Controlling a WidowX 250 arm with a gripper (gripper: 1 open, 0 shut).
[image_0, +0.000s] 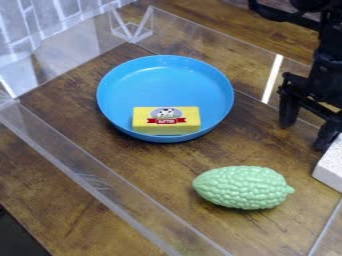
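Observation:
A blue plate holds a yellow butter box toward its front. A green bumpy vegetable lies on the wood below and right of it. My black gripper hangs at the right edge, right of the plate and partly cut off; whether its fingers are open or shut is hard to make out.
A white block sits at the right edge below my gripper. Clear plastic walls border the wooden surface. The wood left and below the plate is bare.

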